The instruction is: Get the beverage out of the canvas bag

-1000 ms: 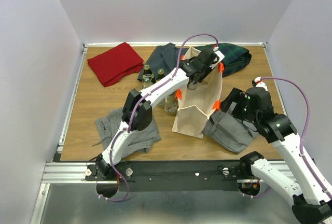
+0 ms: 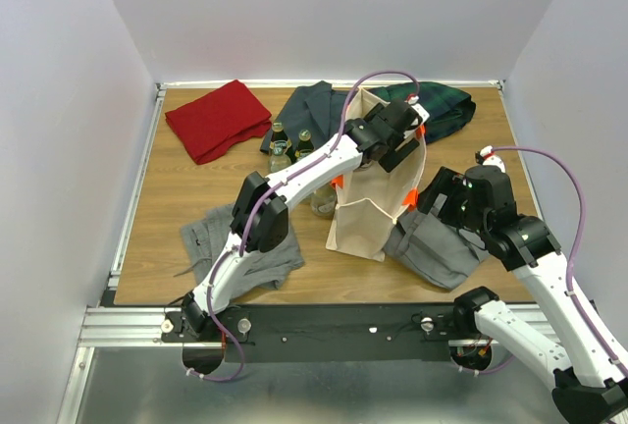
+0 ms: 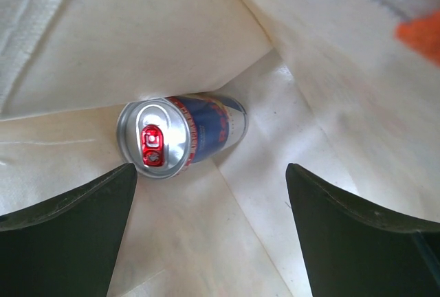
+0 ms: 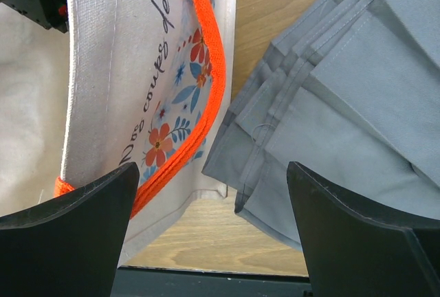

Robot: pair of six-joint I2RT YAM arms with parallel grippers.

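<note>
The cream canvas bag (image 2: 371,210) with orange trim stands mouth-up right of the table's middle. Inside it, in the left wrist view, a blue and silver can (image 3: 206,128) with a red tab lies against the fabric, partly under a fold. My left gripper (image 2: 397,154) reaches into the bag's mouth; its fingers (image 3: 72,235) are spread apart, short of the can, with nothing between them. To the right of the bag, my right gripper (image 2: 437,193) hangs open above a grey cloth, and the bag's orange edge (image 4: 214,80) passes near its left finger.
Several glass bottles (image 2: 281,145) stand close along the bag's left side. Grey cloths (image 2: 432,245) lie right and front left, a red cloth (image 2: 218,122) at the back left. Dark and green plaid cloths (image 2: 446,110) lie behind the bag. Bare table shows at left.
Over the last second my left gripper has moved a little to the right within the bag's mouth, and the right rim has shifted slightly outward. The right arm has stayed still.
</note>
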